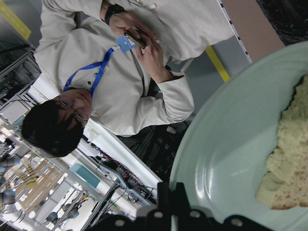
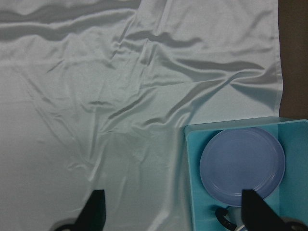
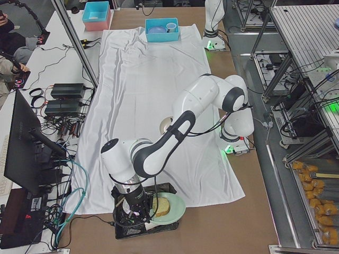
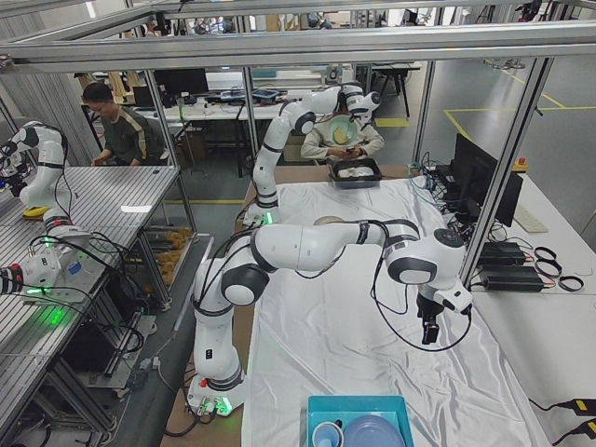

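A pale green plate (image 1: 226,144) with a piece of yellowish, browned bread (image 1: 288,168) on it is held up by my left gripper, shut on the rim. In the camera left view that plate (image 3: 176,209) hangs over the black tray (image 3: 127,230). My right gripper (image 4: 429,331) is empty and open, above the white cloth near a teal bin (image 2: 190,163), which holds a blue plate (image 2: 240,163) and a cup (image 4: 326,438).
A beige round dish (image 3: 165,125) sits on the cloth (image 3: 143,74), partly behind my left arm. The middle of the cloth is mostly clear. A seated person (image 1: 96,96) is close beyond the left gripper. A monitor and cables line the table's side.
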